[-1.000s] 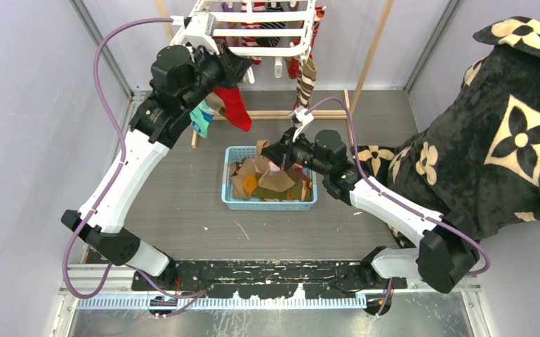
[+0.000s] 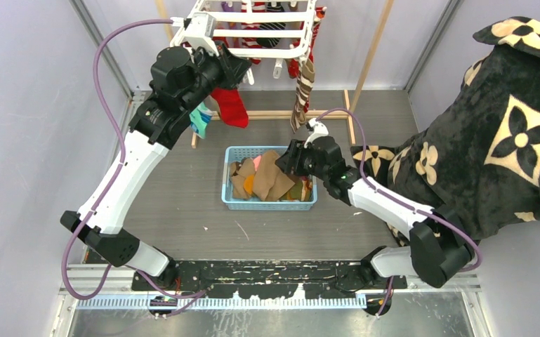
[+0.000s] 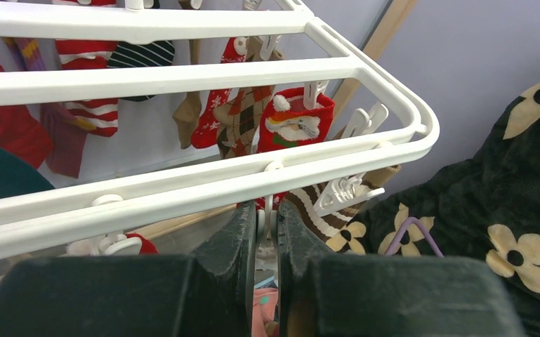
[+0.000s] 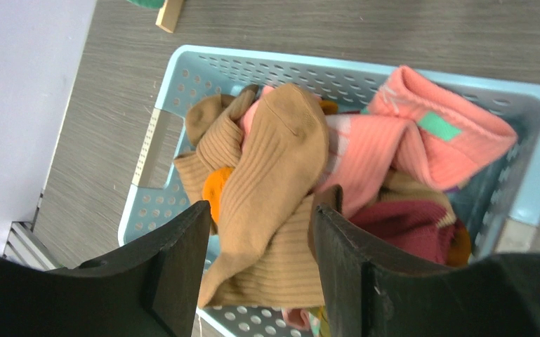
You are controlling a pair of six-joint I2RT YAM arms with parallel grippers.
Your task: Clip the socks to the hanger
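My left gripper is shut on a white clip stem under the front rail of the white hanger (image 3: 182,77); in the top view it (image 2: 239,74) is at the hanger's front. Socks, such as a striped one (image 2: 303,91) and a red one (image 2: 232,109), hang from it. My right gripper stands open over the blue basket (image 4: 529,161) of loose socks; a tan sock (image 4: 274,161) lies below its fingers, beside a pink one (image 4: 449,126).
A wooden stand (image 2: 362,49) stands behind the basket. A dark flowered blanket (image 2: 484,147) fills the right side. The grey floor (image 2: 253,235) in front of the basket is mostly clear.
My right gripper has moved right and back over the basket; the tan sock raised by it a second ago now lies among the others. The left arm is almost still.
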